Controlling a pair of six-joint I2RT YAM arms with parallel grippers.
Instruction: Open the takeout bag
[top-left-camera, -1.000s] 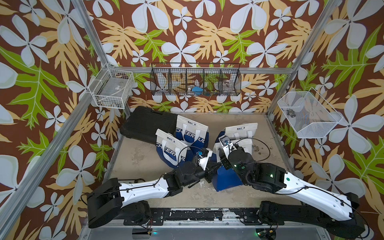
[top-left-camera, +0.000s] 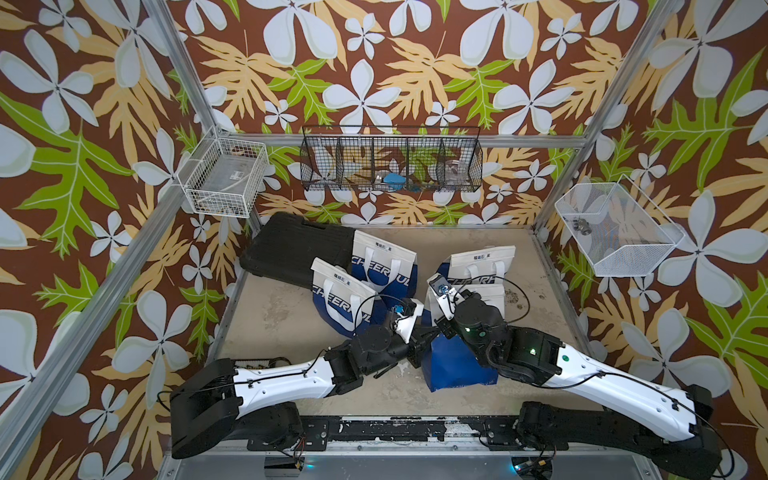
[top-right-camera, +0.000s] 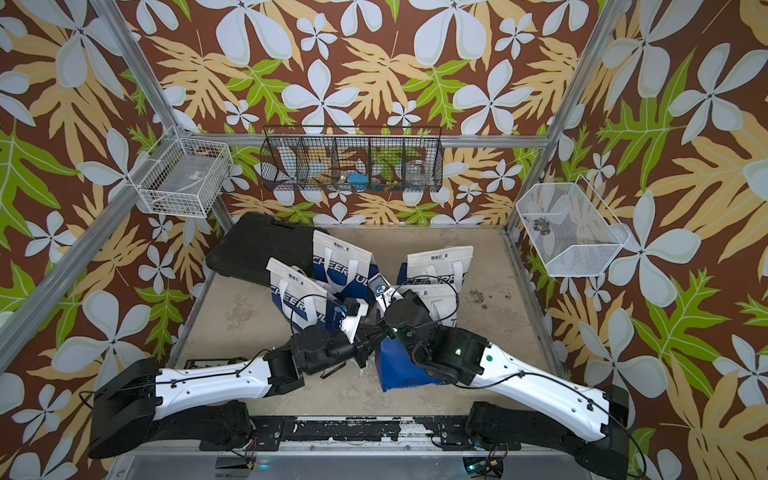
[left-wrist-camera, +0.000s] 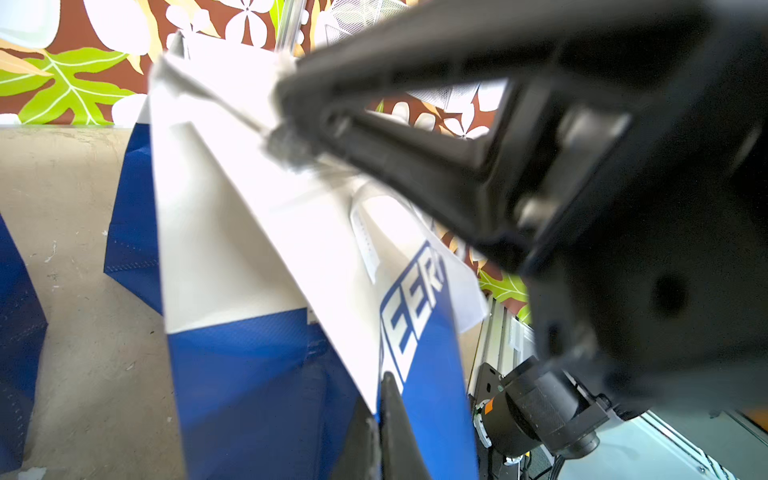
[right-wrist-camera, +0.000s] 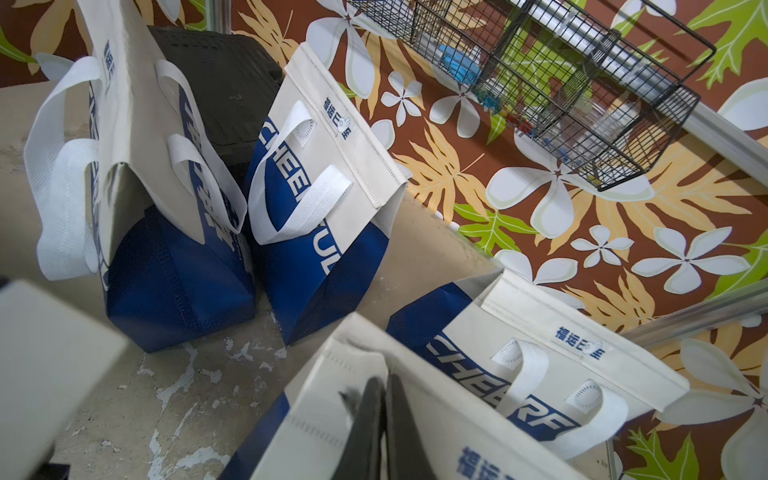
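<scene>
The front takeout bag (top-left-camera: 460, 372), blue with a white top, stands between both grippers. In the left wrist view my left gripper is shut at the bag's side, where the white flap (left-wrist-camera: 280, 240) meets the blue; whether it pinches material is unclear. In the right wrist view my right gripper is shut at the white top (right-wrist-camera: 448, 408) of the same bag, at a folded edge; any held material is hard to make out.
Three other takeout bags (top-left-camera: 336, 296) stand behind and to the left and right. A black case (top-left-camera: 288, 248) lies at back left. Wire baskets (top-left-camera: 224, 168) hang on the walls. The floor's right side (top-left-camera: 544, 312) is clear.
The front bag's blue body has shifted toward the front edge. My right wrist has moved slightly left; my left arm is nearly still.
</scene>
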